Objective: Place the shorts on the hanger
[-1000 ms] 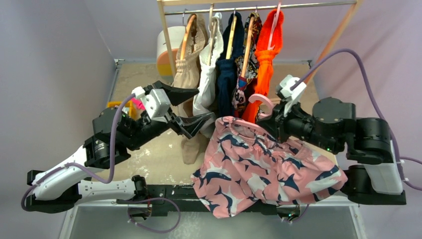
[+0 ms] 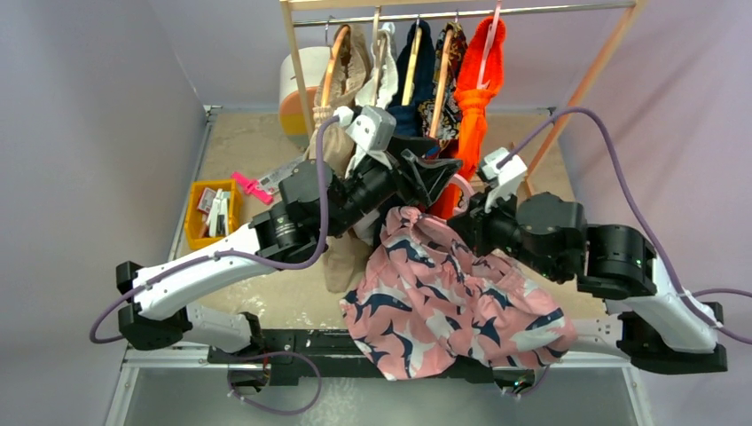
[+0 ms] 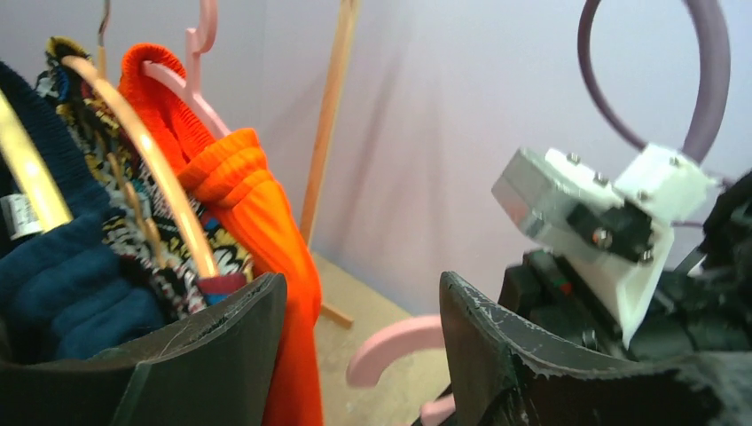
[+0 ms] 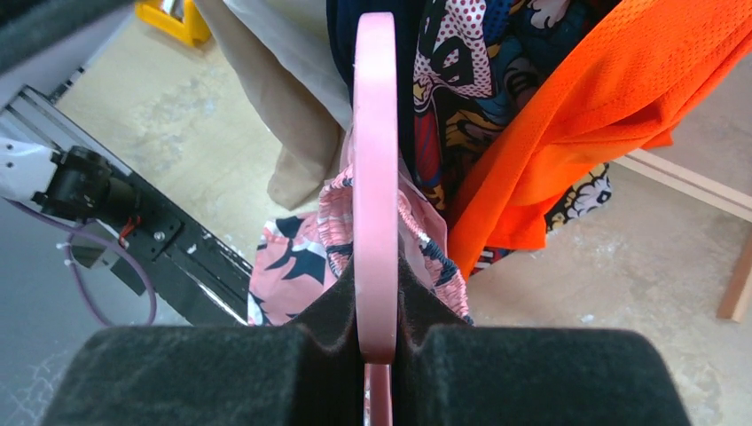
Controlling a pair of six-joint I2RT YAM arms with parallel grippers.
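Pink shorts [image 2: 417,302] with a shark print hang below the pink hanger [image 2: 463,188], their waistband around its bar. My right gripper [image 2: 470,226] is shut on the hanger near the base of its hook; in the right wrist view the pink plastic stands upright between the fingers. Right beside the hook, my left gripper [image 2: 450,177] stands part open. In the left wrist view the hook [image 3: 399,344] curves in near the right-hand finger [image 3: 474,333], apart from the other finger. Whether the hook touches a finger cannot be told.
Several garments hang on the rail [image 2: 550,9] at the back, the orange one [image 2: 473,115] rightmost, close to my left gripper. A yellow bin [image 2: 193,226] sits at the left. Right of the orange garment the rail is free, up to the wooden post [image 2: 590,75].
My left gripper has swung right, from beside the white garment to the hook. The right gripper went left, carrying the hanger and shorts.
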